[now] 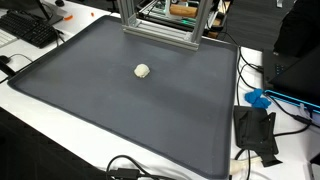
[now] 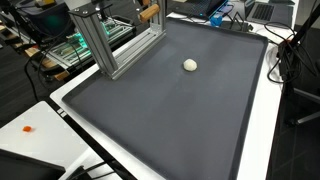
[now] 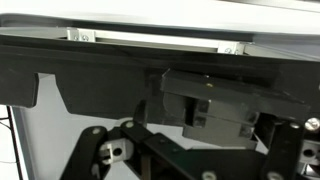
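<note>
A small round off-white object point(image 1: 141, 71) rests on the grey mat, toward its back left in exterior view 1. The same pale object point(image 2: 190, 64) shows near the mat's far side in exterior view 2. My gripper fills the lower part of the wrist view, its dark metal sides apart; no held object can be made out. Beyond it is a dark block point(image 3: 235, 98) against a long black bar; whether they touch the gripper I cannot tell. Neither exterior view clearly shows the gripper.
The grey mat point(image 1: 150, 115) is otherwise bare. At its back edge stands an aluminium frame point(image 1: 163, 37). A keyboard point(image 1: 30, 30) lies at the left; a black item point(image 1: 255, 130) and blue cloth point(image 1: 257, 98) lie right of the mat, among cables.
</note>
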